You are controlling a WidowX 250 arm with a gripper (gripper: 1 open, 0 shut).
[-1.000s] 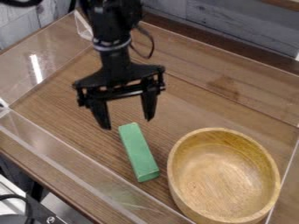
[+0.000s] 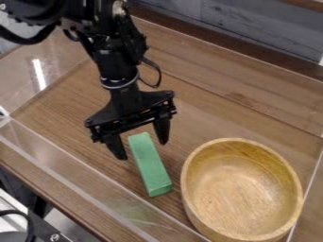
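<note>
My black gripper (image 2: 139, 139) hangs open over the upper end of a green rectangular block (image 2: 153, 171), its fingers to either side of that end with space between them. The block lies lengthwise on the wooden table (image 2: 76, 113). Whether the fingers touch it I cannot tell.
A large tan oval bowl (image 2: 243, 194) sits at the lower right, close beside the block. A clear plastic edge runs along the left and front of the table. The table's back right and middle are clear, with a wall behind.
The arm has moved forward and lower, bringing the open gripper from behind the block to its upper end. The block and bowl have not visibly moved.
</note>
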